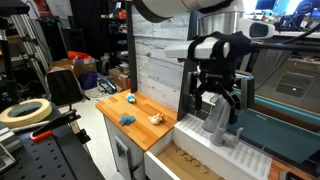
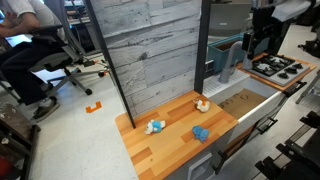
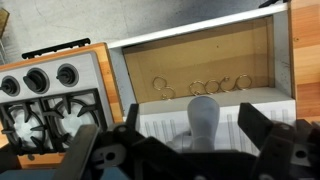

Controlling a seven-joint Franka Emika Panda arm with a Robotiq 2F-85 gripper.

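Note:
My gripper (image 1: pixel 216 112) hangs open, fingers pointing down, above the grey faucet (image 1: pixel 220 130) on the white ribbed sink counter (image 1: pixel 247 158). From the wrist view, the faucet's rounded top (image 3: pixel 204 112) lies between the two dark fingers, with a gap on each side. Neither finger appears to touch it. In front of the sink an open drawer (image 3: pixel 215 45) shows a brown bottom, with several small metal rings (image 3: pixel 198 88) in it.
A stove (image 3: pixel 50 105) with black knobs stands beside the sink. On the wooden counter (image 2: pixel 170 148) lie a blue toy (image 2: pixel 200 133), a white-and-orange one (image 2: pixel 202 105) and a blue-and-white one (image 2: pixel 155 127). A plank wall (image 2: pixel 155 45) rises behind it.

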